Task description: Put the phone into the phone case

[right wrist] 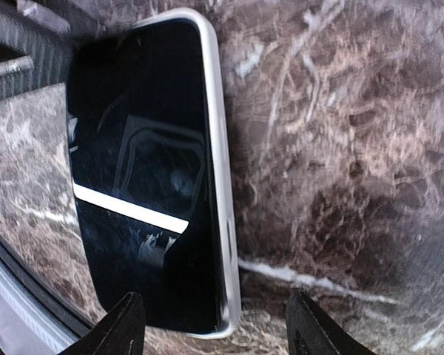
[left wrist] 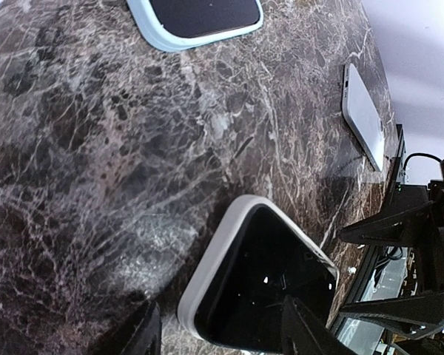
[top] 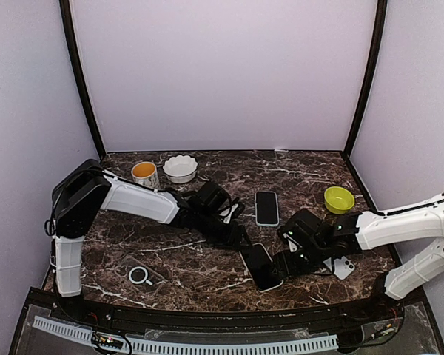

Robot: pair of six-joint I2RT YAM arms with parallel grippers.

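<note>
A phone with black screen and pale frame lies flat between my grippers, shown also in the left wrist view and right wrist view. My left gripper is over its far end, fingertips apart; my right gripper is at its near right end, fingertips apart. Both look open, with the phone's corners near their fingertips. A clear case with a white ring lies at the left front.
Behind lies a light-blue-framed phone; a silver phone lies at the right, partly under the right arm. A mug, white dish and green bowl stand toward the back.
</note>
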